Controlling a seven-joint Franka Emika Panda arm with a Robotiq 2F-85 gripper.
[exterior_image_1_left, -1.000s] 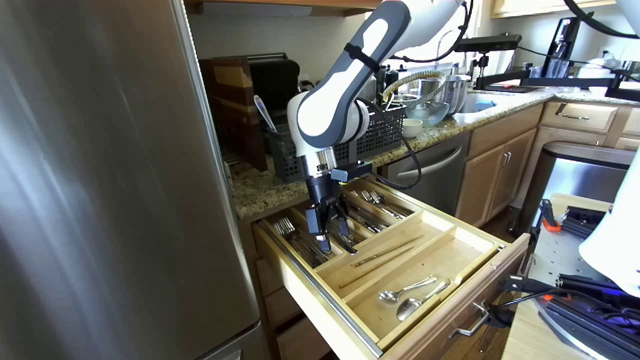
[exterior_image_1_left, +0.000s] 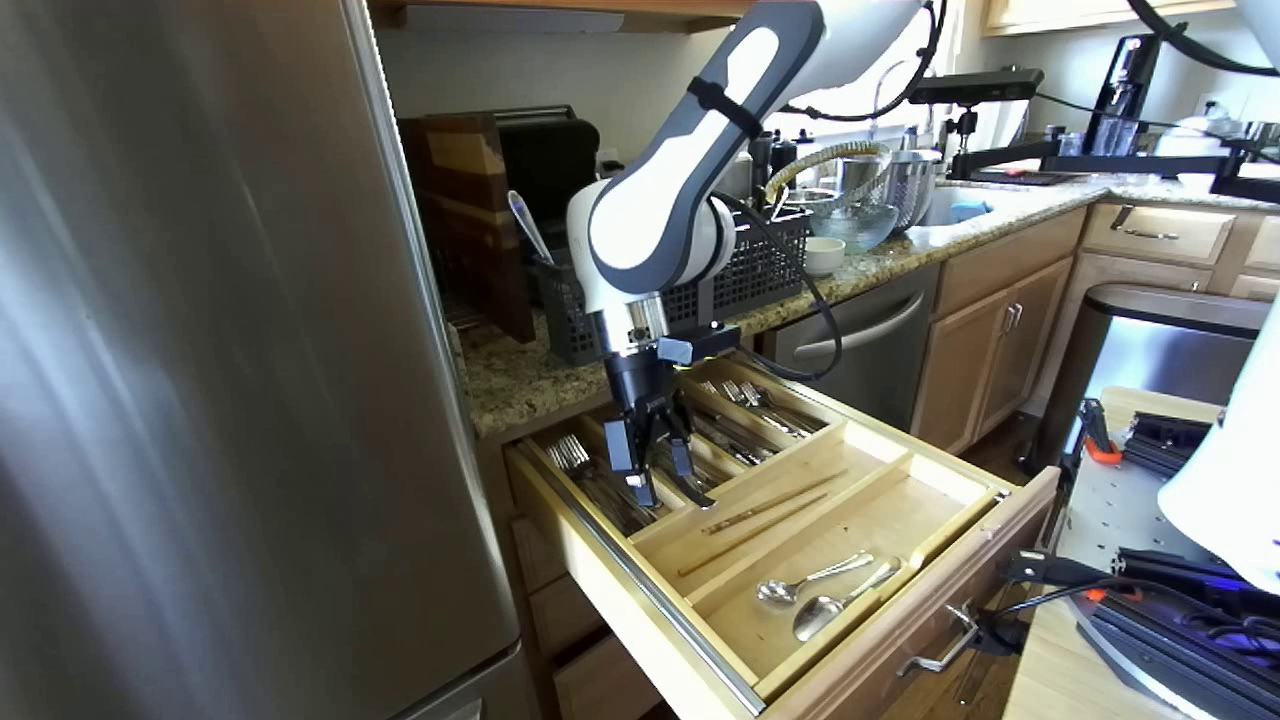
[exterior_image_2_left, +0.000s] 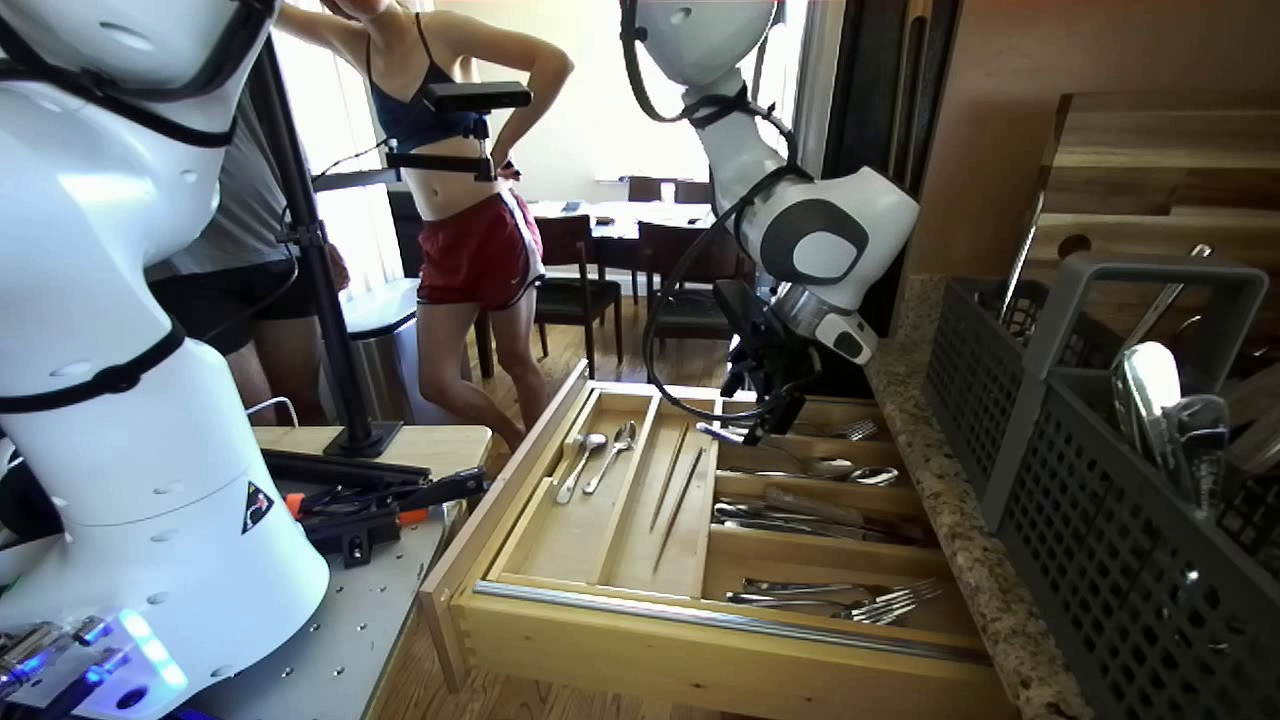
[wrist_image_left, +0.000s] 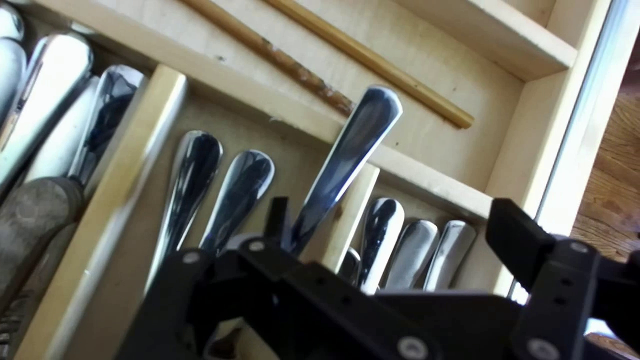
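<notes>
In the wrist view my gripper is open over the drawer, its two fingers wide apart and nothing gripped. One silver utensil handle (wrist_image_left: 354, 159) rises at a slant across the divider and over the chopstick compartment, close beside the left finger (wrist_image_left: 277, 219); whether they touch I cannot tell. The lower end of that utensil is hidden by the gripper. In exterior view 1 the gripper (exterior_image_1_left: 666, 476) points down among the near cutlery compartments, and in exterior view 2 the gripper (exterior_image_2_left: 764, 410) stands at the drawer's far side.
Two chopsticks (exterior_image_1_left: 768, 512) lie in the long middle compartment. Two spoons (exterior_image_1_left: 828, 594) occupy the front compartment, which has free room. Forks (exterior_image_2_left: 888, 600) and other cutlery fill the rear sections. Wooden dividers, the counter edge and a grey utensil basket (exterior_image_2_left: 1116, 528) border the space.
Over the last second my gripper has shifted slightly left in exterior view 1. The drawer and the cutlery look unchanged.
</notes>
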